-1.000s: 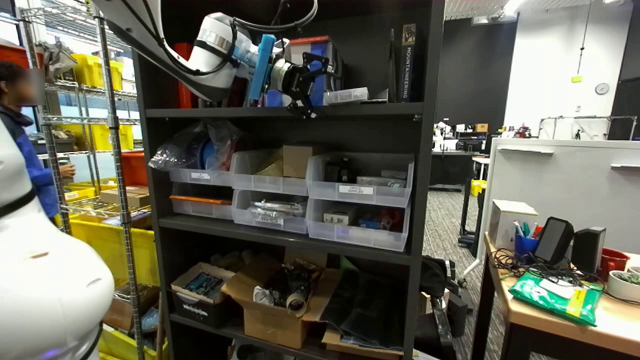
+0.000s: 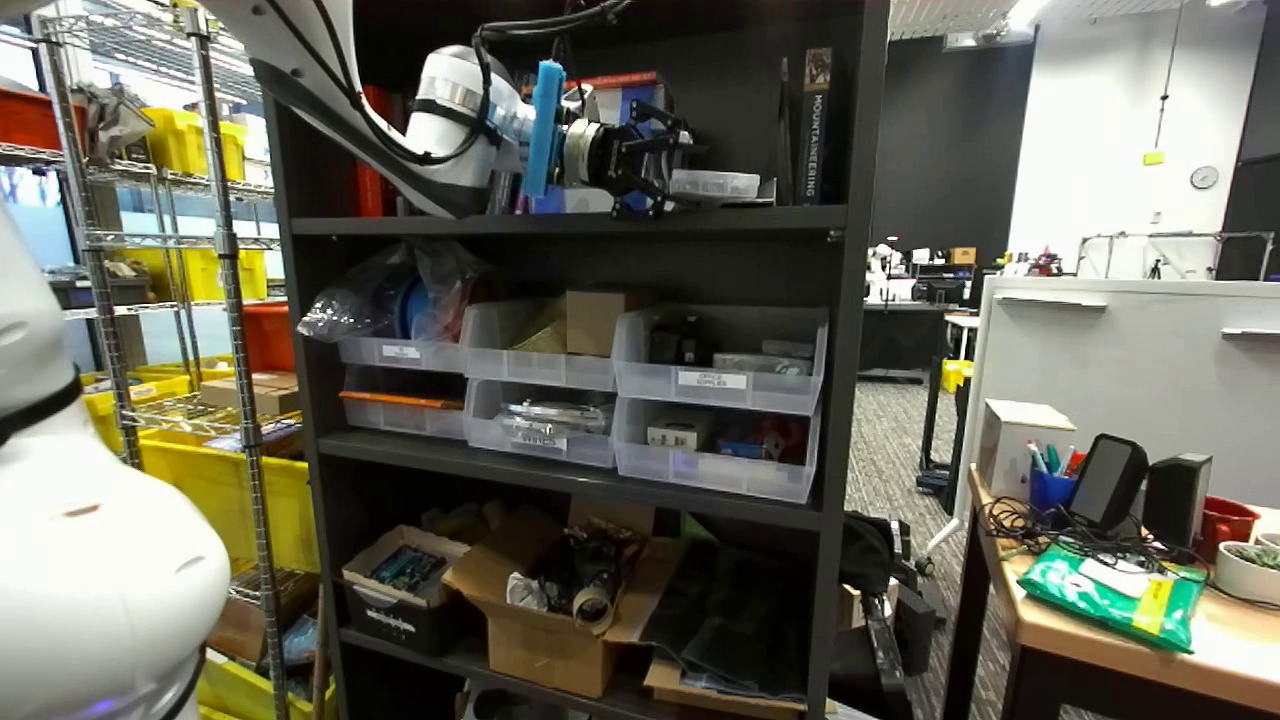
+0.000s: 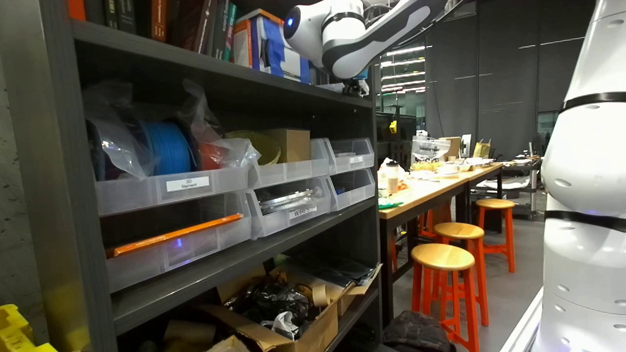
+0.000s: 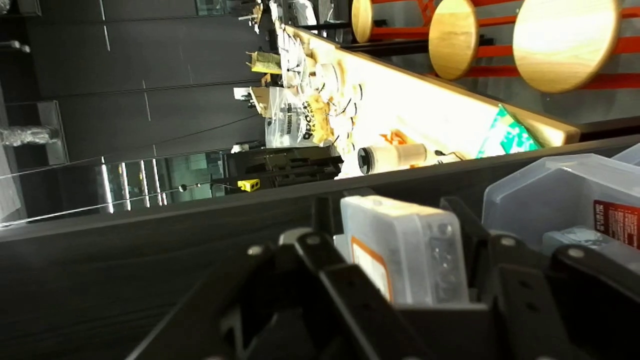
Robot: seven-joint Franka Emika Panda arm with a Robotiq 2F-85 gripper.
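A small clear plastic box with an orange-edged label sits between the fingers of my gripper in the wrist view. The fingers are part open, one finger on each side of the box; whether both touch it cannot be made out. In exterior view 1 my gripper is just above the top shelf, at the left end of the clear box. My gripper is mostly hidden behind the arm in exterior view 2.
The Mountaineering book stands right of the box. Left of the gripper is a blue-and-white box beside several books. Clear bins fill the shelf below. The shelf's side panel bounds the right.
My gripper has moved right and levelled out, coming around the clear box's end. The box has shifted slightly right along the top shelf. A person at the far left has left the view.
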